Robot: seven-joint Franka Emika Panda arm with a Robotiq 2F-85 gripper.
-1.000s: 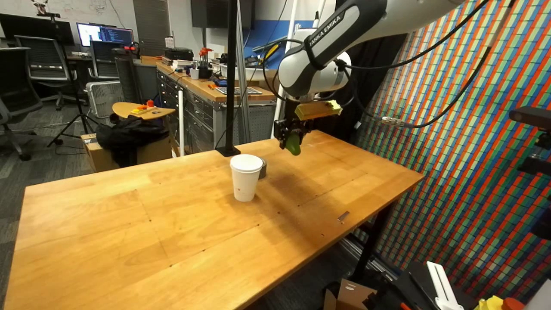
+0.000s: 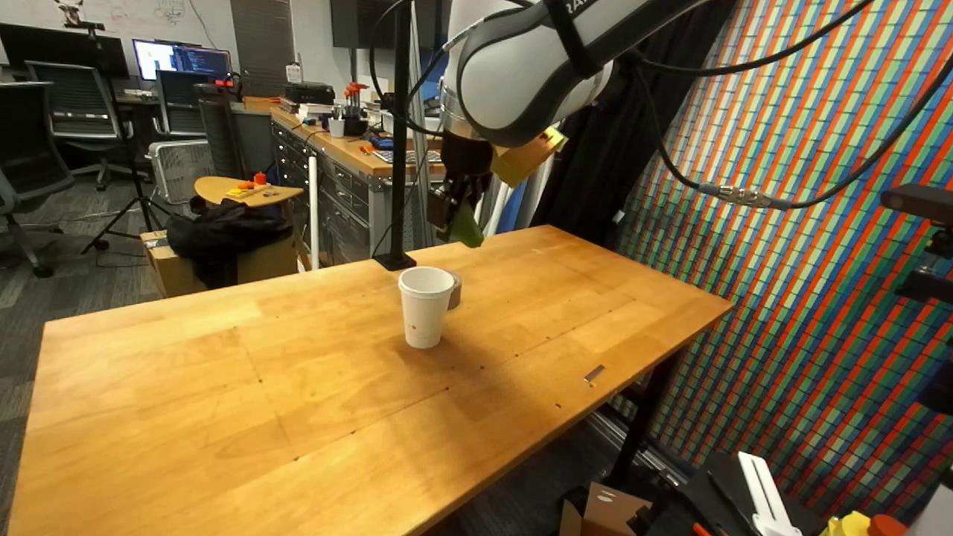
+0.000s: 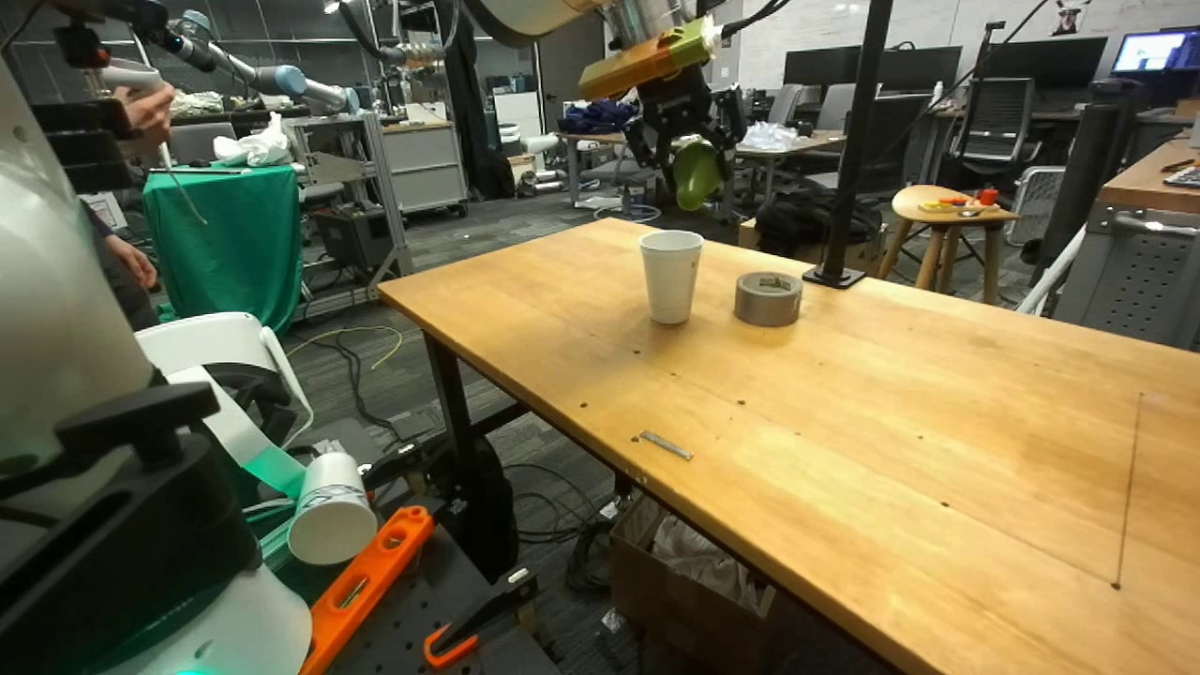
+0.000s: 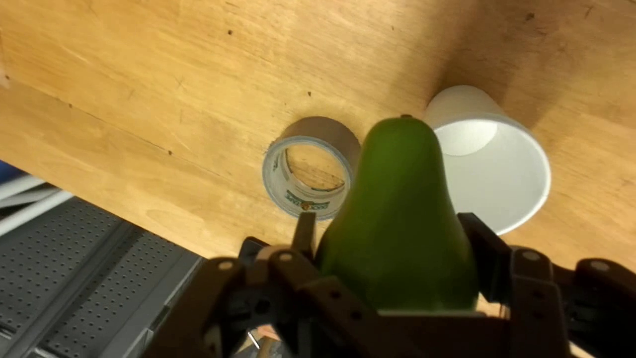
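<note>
My gripper is shut on a green pear-shaped fruit (image 4: pixel 405 197), its narrow stem end pointing away from the palm. In exterior view 2 the fruit (image 3: pixel 697 174) hangs in the air above the table, higher than the rim of a white cup (image 3: pixel 671 277). That cup stands upright and looks empty in the wrist view, where its mouth (image 4: pixel 495 179) lies to the right of the fruit and is partly covered by it. A grey tape roll (image 3: pixel 768 299) lies flat beside the cup; the wrist view shows the roll (image 4: pixel 313 167) left of the fruit.
A black post (image 2: pixel 399 161) rises from the table's far edge, close to the tape roll. One small metal strip (image 2: pixel 594 374) lies near the opposite edge. Most of the wooden table (image 2: pixel 223 402) is bare.
The arm has moved left in exterior view 1 and the gripper is higher, with the fruit still held. Cup and tape roll have stayed put.
</note>
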